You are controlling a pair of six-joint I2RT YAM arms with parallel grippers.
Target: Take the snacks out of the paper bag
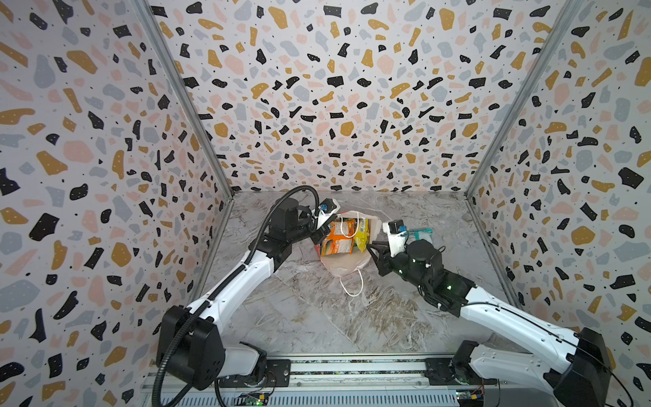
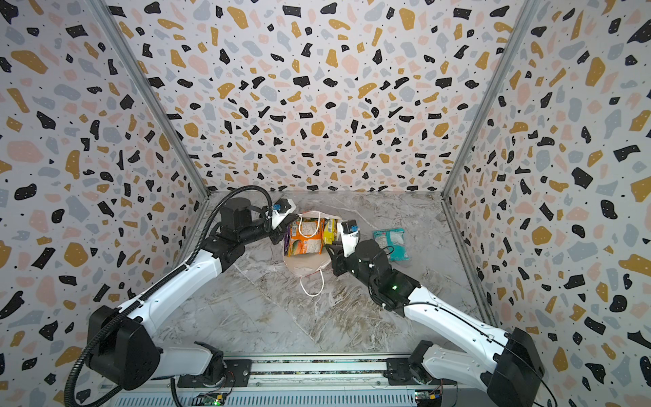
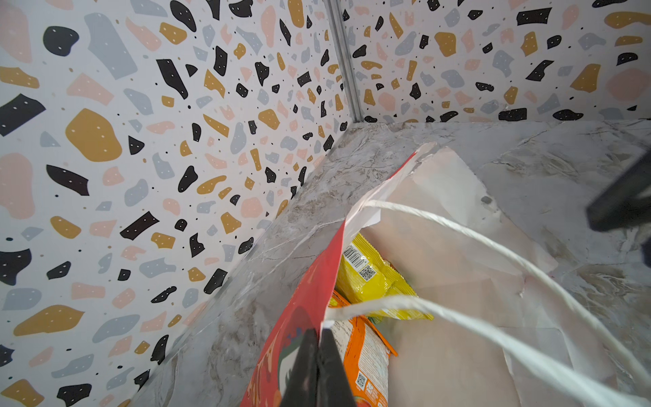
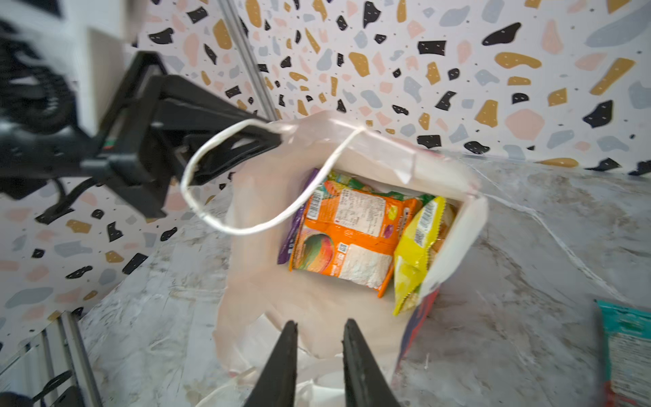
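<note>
The paper bag [image 4: 257, 298] lies on its side, opening toward the front, holding an orange snack pack [image 4: 349, 237], a yellow one [image 4: 417, 251] and a purple one behind. My left gripper is shut at the bag's upper left rim, by a white handle; whether paper is pinched between its fingers is unclear. My right gripper is at the bag's right front, its fingers apart with nothing visible held. A teal pack [image 2: 389, 240] lies on the table right of the bag.
Patterned walls [image 1: 339, 135] enclose the back and sides. The marble table [image 1: 284, 305] is clear in front and to the left of the bag.
</note>
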